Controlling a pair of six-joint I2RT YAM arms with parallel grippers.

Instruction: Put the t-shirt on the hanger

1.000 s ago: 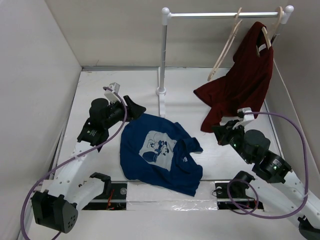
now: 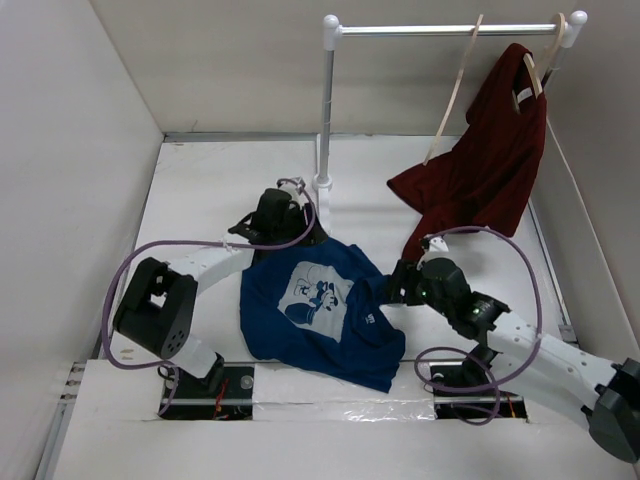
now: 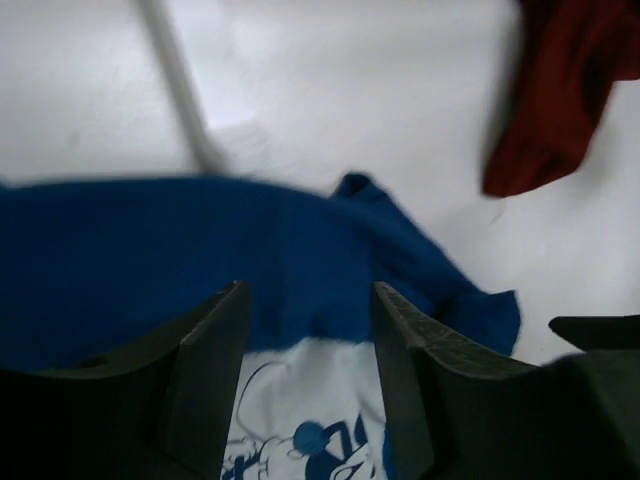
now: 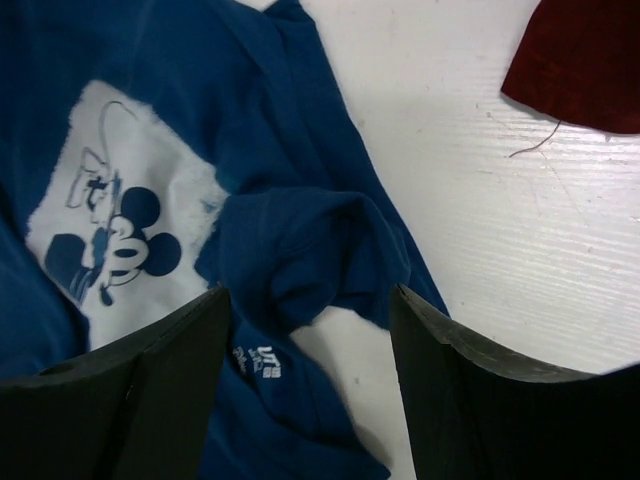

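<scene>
A blue t-shirt (image 2: 290, 320) with a white cartoon print lies spread on the white table. My left gripper (image 2: 305, 225) hangs over its top edge; in the left wrist view its fingers (image 3: 205, 390) stand apart above the blue fabric and print. My right gripper (image 2: 400, 282) is open at the shirt's right side, over a bunched blue fold (image 4: 300, 250) in the right wrist view, with nothing between its fingers.
A metal rack (image 2: 440, 30) stands at the back with a wooden hanger (image 2: 455, 90). A dark red garment (image 2: 480, 150) hangs on another hanger at the right and drapes onto the table. Bare table (image 2: 185, 190) shows at back left.
My left gripper has moved right over the shirt's top edge, and my right gripper has moved left to the shirt's right side. The pale hanger on the rack has shifted slightly.
</scene>
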